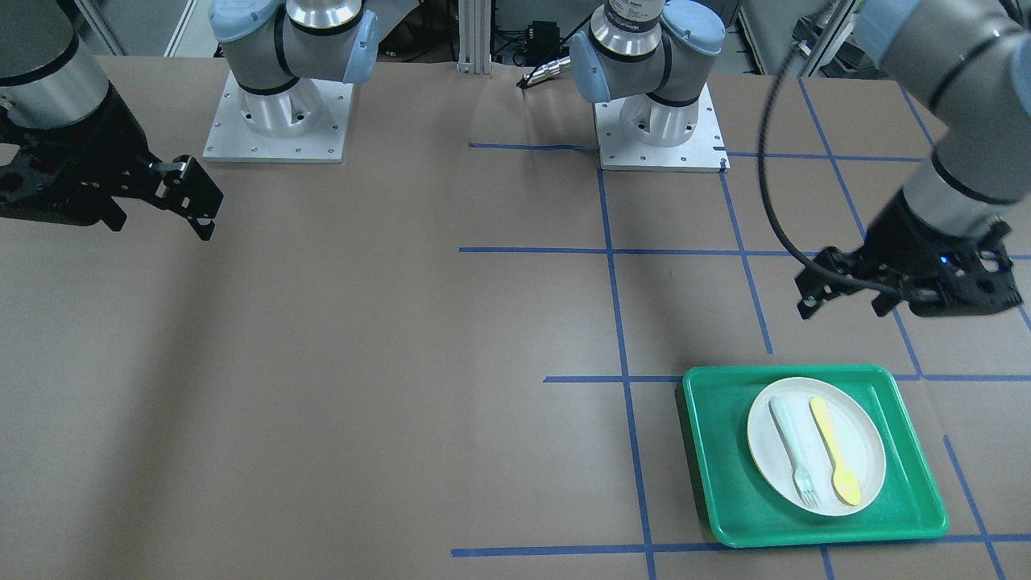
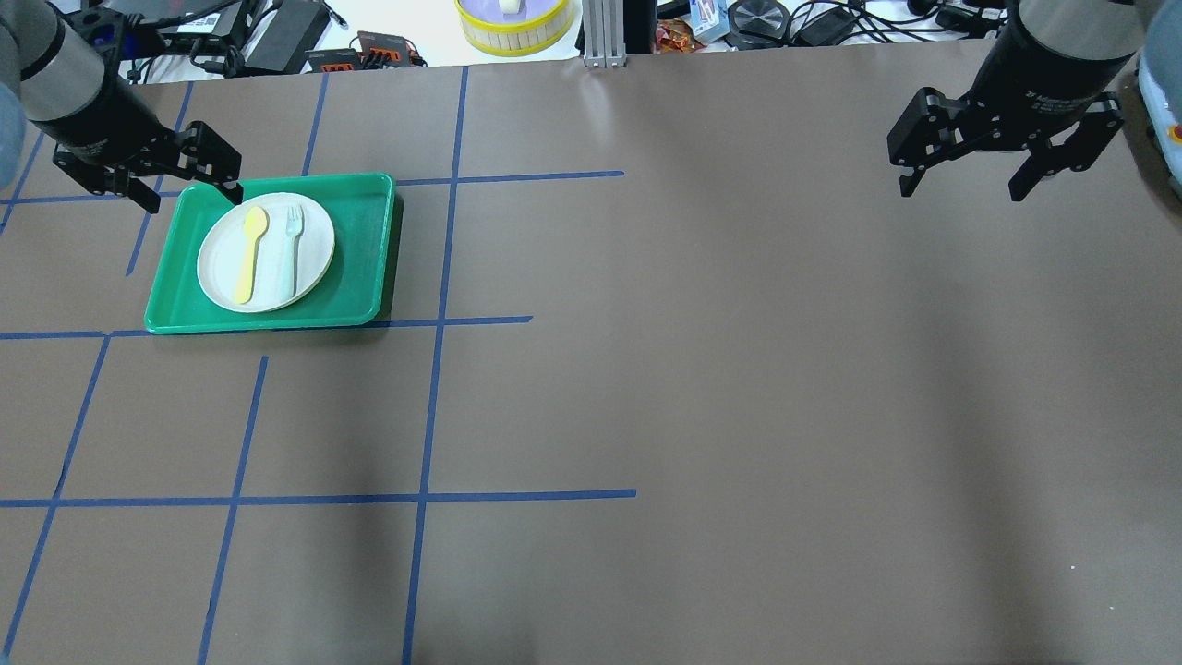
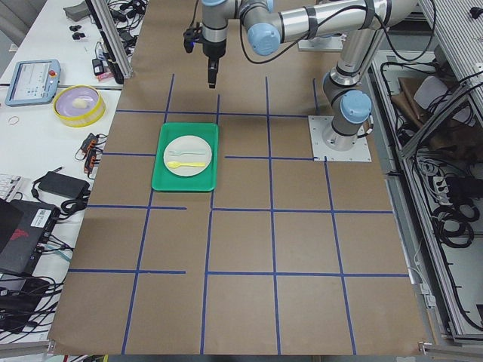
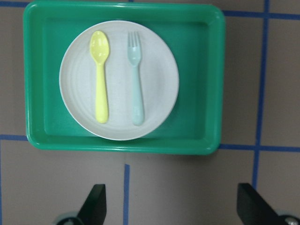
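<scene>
A green tray [image 1: 904, 483] holds a white plate [image 1: 773, 454], on which a light blue fork [image 1: 802, 469] and a yellow spoon [image 1: 838, 454] lie side by side. My gripper [image 1: 841, 301] is open above the table, short of the tray, with nothing between its fingers. In the wrist view the tray [image 4: 197, 84] fills the upper middle, below which the two fingertips [image 4: 98, 201] stand wide apart at the bottom edge.
A second arm's black gripper [image 2: 1003, 139] hangs over the plain side of the table [image 2: 798, 388]. White robot bases [image 1: 280, 145] stand at the back edge in the front view. The table's middle is clear.
</scene>
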